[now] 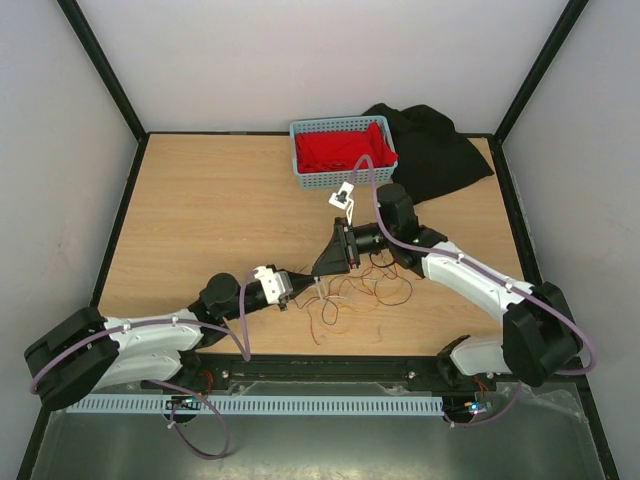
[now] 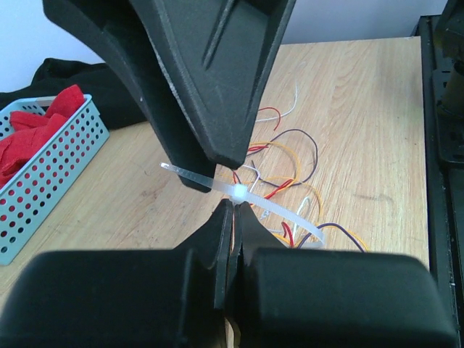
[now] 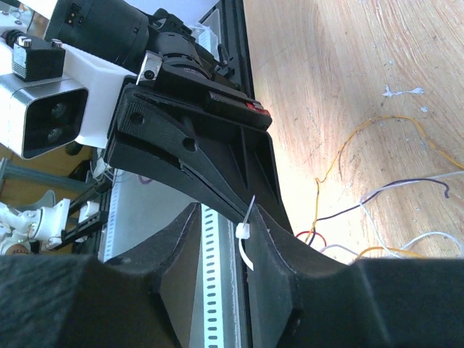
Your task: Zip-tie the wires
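Note:
A translucent white zip tie (image 2: 279, 211) runs crosswise at the tips of my left gripper (image 1: 310, 281), its square head (image 3: 242, 230) at those fingertips. The left gripper is shut on it. My right gripper (image 1: 328, 268) hovers just over it, fingers parted around the tie in the right wrist view; whether they touch it is unclear. Loose red, yellow, purple and white wires (image 1: 380, 290) lie on the table beneath and to the right.
A blue basket (image 1: 343, 180) with red cloth stands at the back, beside a black cloth (image 1: 435, 160). The left of the wooden table (image 1: 200, 200) is clear. A dark frame edge runs along the front.

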